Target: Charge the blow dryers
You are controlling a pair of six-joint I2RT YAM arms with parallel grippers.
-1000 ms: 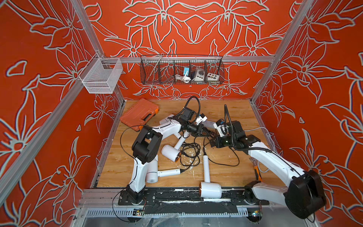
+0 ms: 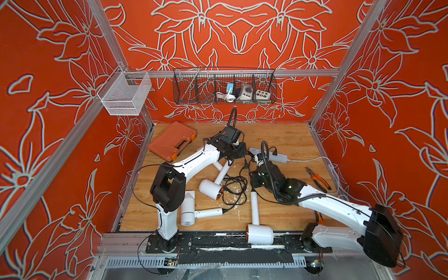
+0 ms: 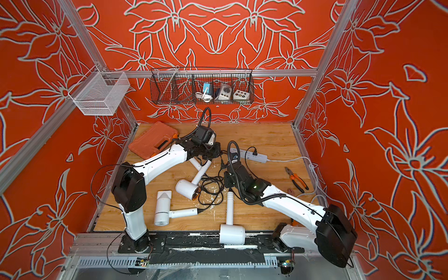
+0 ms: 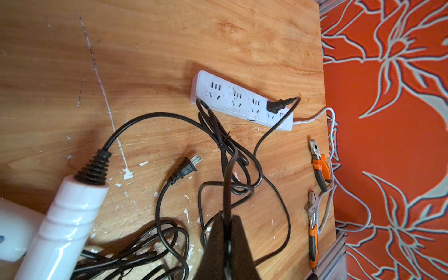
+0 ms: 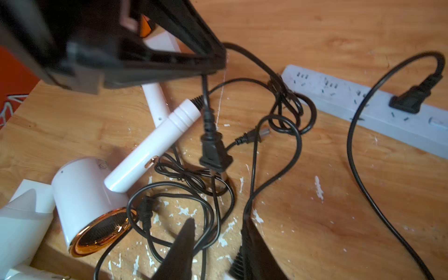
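White blow dryers lie on the table: one in the middle (image 2: 211,189), one at the left (image 2: 188,208) and one at the front edge (image 2: 260,234). Behind the arms is a white power strip (image 4: 233,100), with one black plug (image 4: 275,106) seated near its cord end. My left gripper is shut on a thin black cord; from its tips a two-prong plug (image 5: 215,156) hangs prongs down. Another loose plug (image 4: 184,169) rests on the wood. In the right wrist view my right gripper is open, a black cord running past one finger (image 5: 263,259).
Tangled black cords (image 2: 235,189) cover the table's middle. Pliers (image 2: 318,178) lie on the right, and an orange case (image 2: 172,141) sits at the back left. A wire basket (image 2: 224,86) hangs on the rear wall. Bare wood shows at the back right.
My right gripper has moved left and toward the front, uncovering more of the power strip and the pliers. My left gripper has shifted slightly back and left.
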